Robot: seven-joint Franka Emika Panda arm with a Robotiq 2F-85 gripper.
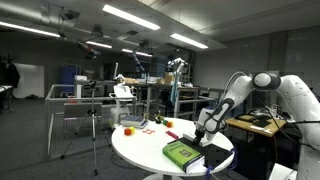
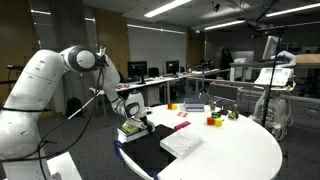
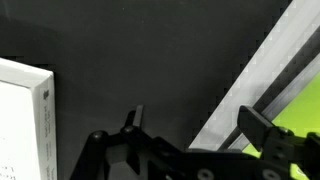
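Observation:
My gripper is open over the dark mat (image 3: pixel 150 60), with nothing between its fingers. At the right of the wrist view, a green box (image 3: pixel 302 112) with a pale side lies close by one finger (image 3: pixel 252 122). A white box (image 3: pixel 22 125) lies at the left edge of that view, apart from the gripper. In exterior view 1 the green box (image 1: pixel 182 154) is on the near part of the round table, the gripper (image 1: pixel 200 136) at its far edge. Whether they touch cannot be told.
The white round table (image 2: pixel 235 150) has free room on its open side. Small coloured blocks (image 2: pixel 214 121) and a red item (image 2: pixel 182 125) lie farther across it. A tripod (image 1: pixel 94 115) stands beyond the table, and desks with monitors are behind the arm.

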